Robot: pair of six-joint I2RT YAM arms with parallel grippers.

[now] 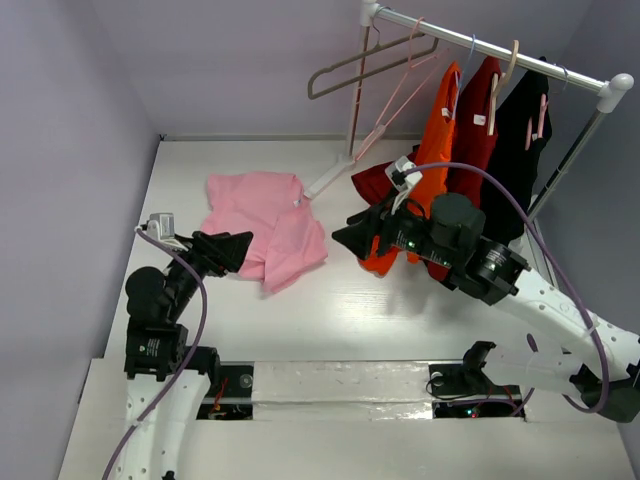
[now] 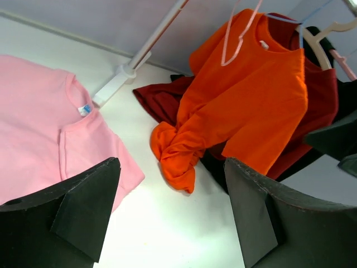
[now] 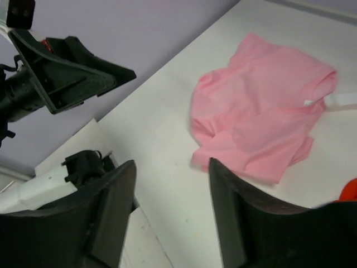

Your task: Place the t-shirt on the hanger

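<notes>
A pink t-shirt (image 1: 262, 225) (image 2: 33, 123) (image 3: 259, 106) lies spread on the white table, partly crumpled. My left gripper (image 1: 225, 250) is open at its left edge, empty. My right gripper (image 1: 365, 225) is open, empty, above the table to the right of the shirt. On the rail above hang a grey-brown hanger (image 1: 370, 72) and a pink hanger (image 1: 395, 108), both without clothing.
Orange (image 1: 435, 150), dark red (image 1: 478, 150) and black (image 1: 515, 170) garments hang at the right. A white rack foot (image 2: 114, 86) stands beside the shirt. The table's front half is clear.
</notes>
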